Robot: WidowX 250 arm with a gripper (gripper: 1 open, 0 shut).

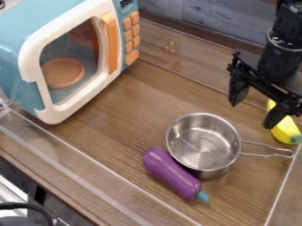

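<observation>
A black gripper (pixel 259 88) is open at the upper right, its fingers angled downward above and partly in front of a yellow banana (pixel 287 131) that lies on the wooden surface at the right edge. A steel saucepan (pixel 203 143) with its handle pointing right sits in the middle, below and left of the gripper. A purple toy eggplant (pixel 174 174) lies on its side just below the pan. A light-blue and white toy microwave (pixel 55 107) stands at the left, a round tan disc inside visible through its door.
A bare stretch of wood (pixel 130 110) lies between the microwave and the pan. A grey wooden wall runs along the back. The counter's front edge crosses the lower left, with dark cables beyond it.
</observation>
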